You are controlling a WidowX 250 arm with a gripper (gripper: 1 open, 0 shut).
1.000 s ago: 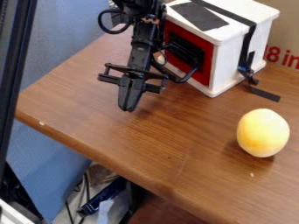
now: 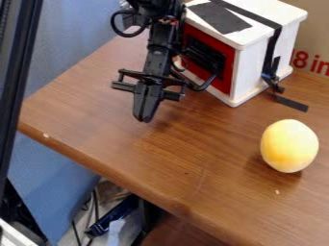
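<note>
My black gripper [image 2: 146, 108] points down above the wooden table in the upper middle of the view, just left of a white box [image 2: 257, 38] with a red front panel [image 2: 214, 58] and black straps. Its fingertips look close together, but whether they are fully shut is unclear; nothing shows held in them. A pale yellow ball [image 2: 290, 144] rests on the table to the right, apart from the gripper.
The table [image 2: 141, 159] is bare in its left and middle parts. Its front-left edge drops to cables and items below. A dark frame post [image 2: 15, 86] stands at the left, and a cardboard box [image 2: 313, 53] is behind at right.
</note>
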